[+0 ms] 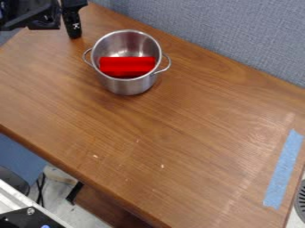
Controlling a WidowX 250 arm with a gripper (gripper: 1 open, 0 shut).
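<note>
A steel pot (139, 84) with two side handles stands on the wooden table (191, 151) in the upper middle. A red cylindrical object (127, 66) lies inside it. My black gripper (73, 28) is at the top left corner, left of and above the pot, partly cut off by the frame's edge. I cannot tell whether it is open or shut.
A strip of blue tape (284, 169) lies along the table's right side, beside a grey round object (299, 200) with dark slots at the edge of view. The middle and lower table are clear. A grey padded wall (238, 27) runs behind. Cables hang at the lower left.
</note>
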